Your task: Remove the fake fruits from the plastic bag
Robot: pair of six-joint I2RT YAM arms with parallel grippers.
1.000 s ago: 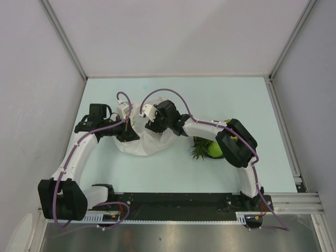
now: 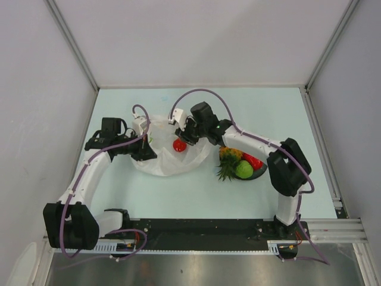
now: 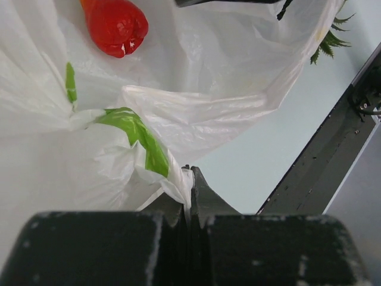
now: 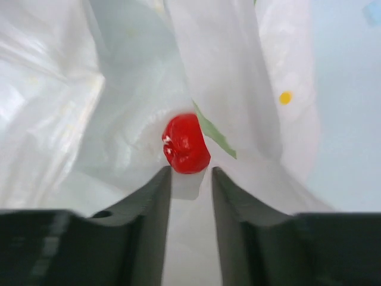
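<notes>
The white plastic bag [image 2: 169,165] lies spread on the table, its mouth pulled wide. Inside rests one red fruit [image 2: 179,145], which also shows in the left wrist view as a red, orange-topped fruit [image 3: 117,28]. My left gripper [image 2: 155,157] is shut on the bag's edge, a thin fold of film [image 3: 186,185] pinched between its tips. Over the bag opening, my right gripper has its fingers parted with nothing held. The red fruit [image 4: 186,144] sits just beyond those fingertips in the right wrist view.
Right of the bag, a dark plate [image 2: 259,173] holds a pineapple [image 2: 227,168], a green fruit [image 2: 244,170] and a red fruit [image 2: 253,161]. The right forearm passes above it. Table at front and far right is clear.
My right gripper went right and up. The bag is spread wider to the right, and the red fruit now shows inside. The left arm stayed still.
</notes>
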